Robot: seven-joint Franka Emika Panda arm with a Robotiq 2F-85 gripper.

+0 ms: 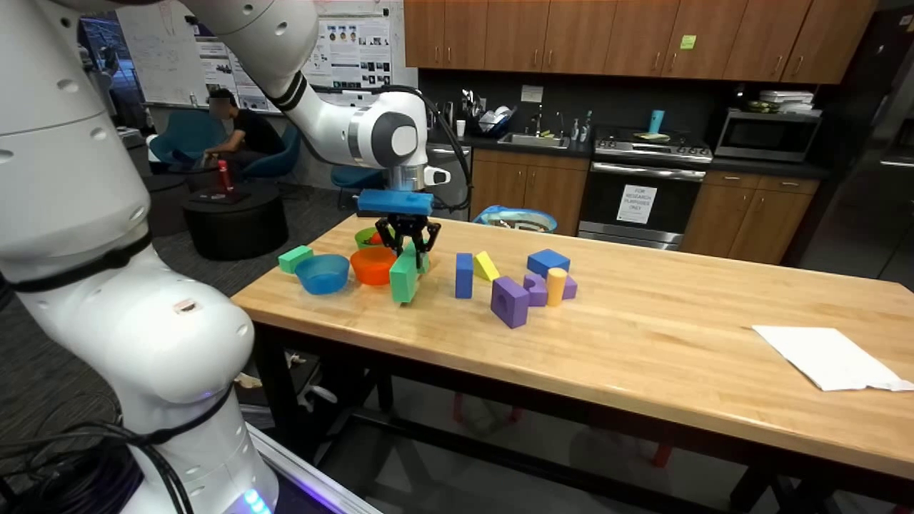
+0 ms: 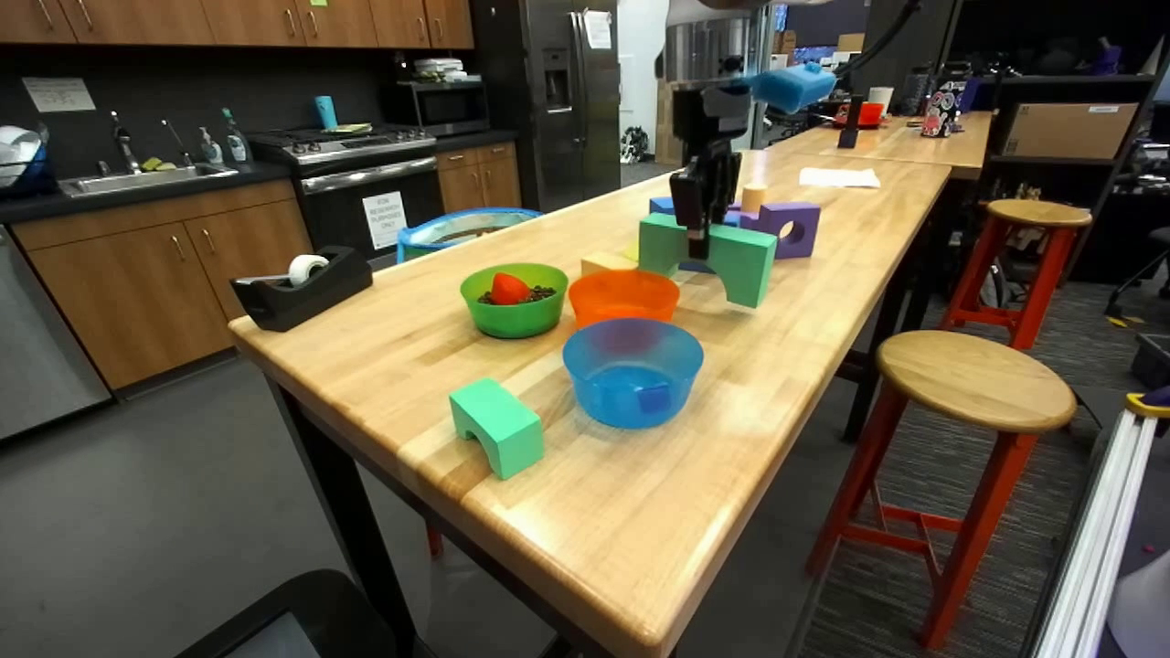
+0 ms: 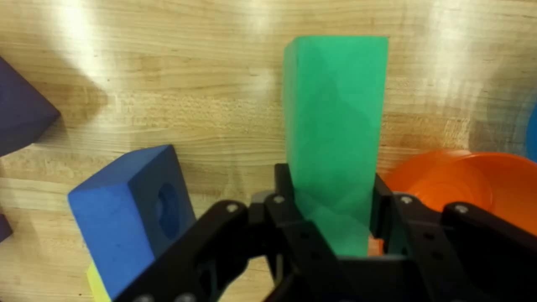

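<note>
My gripper is shut on a long green arch block, with one finger on each side of it. In exterior view 2 the green arch block hangs just above the table, its arch facing down, with the gripper gripping it from above. In exterior view 1 the block is immediately right of the orange bowl, and its far part lies behind the gripper.
A blue bowl, a green bowl with a red item, and a second green arch block stand near the table end. Blue, purple and yellow blocks stand to the right. Beyond is clear tabletop.
</note>
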